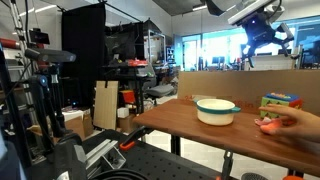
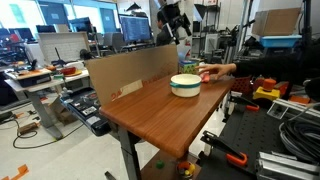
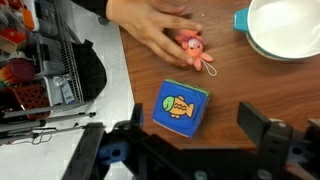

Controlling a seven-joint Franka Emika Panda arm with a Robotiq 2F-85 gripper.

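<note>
A pink toy (image 3: 194, 45) with a loop of string lies on the brown table, and a person's hand (image 3: 155, 28) is touching it. Close to it sits a blue cube (image 3: 181, 107) with a fish picture and green edges; in exterior view 1 the hand partly covers this colorful block (image 1: 281, 100). A white bowl (image 1: 216, 111) with a teal handle and band stands nearby on the table. High above the table, my gripper is open, its fingers wide apart with nothing held. The cube is seen below, between them.
A brown partition (image 2: 140, 76) stands along one table edge. The near stretch of the table (image 2: 160, 118) is bare. In the wrist view, shelving with odds and ends lies beyond the table at left.
</note>
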